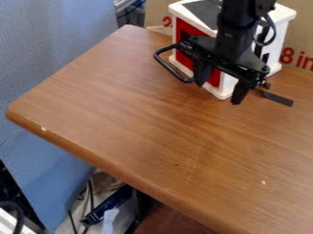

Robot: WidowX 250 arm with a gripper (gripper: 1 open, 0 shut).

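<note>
A white box [185,15] with a red front panel and a dark top stands at the back of the wooden table. My black gripper [221,89] hangs in front of it, fingers pointing down, apart from each other. Between them I see no held object, only part of the box behind. A black handle-like bar [171,68] juts out leftward by the red panel, and a dark strip [277,98] lies to the right of the fingers.
The wooden table [134,137] is clear across its left and front. A cardboard sheet [297,46] stands behind the box. A blue padded surface [43,73] lies beyond the table's left edge, with cables below.
</note>
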